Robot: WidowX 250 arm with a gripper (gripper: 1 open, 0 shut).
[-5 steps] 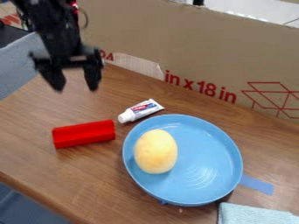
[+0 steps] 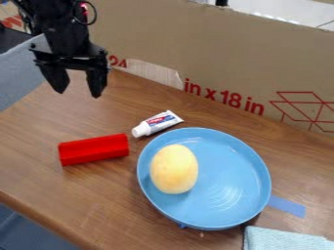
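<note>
My black gripper (image 2: pixel 76 80) hangs open over the back left of the wooden table, with nothing between its fingers. A red rectangular block (image 2: pixel 93 149) lies at the middle left of the table. A white toothpaste tube (image 2: pixel 156 124) rests behind it to the right. A blue plate (image 2: pixel 229 195) holds a yellowish oval object (image 2: pixel 174 169) on its left part.
A cardboard wall (image 2: pixel 222 59) stands along the back. A light blue cloth (image 2: pixel 284 241) lies at the front right corner, and blue tape (image 2: pixel 288 207) is beside the plate. The wood at the front left is clear.
The gripper moved slightly left and up from one second ago. The objects on the table are unchanged.
</note>
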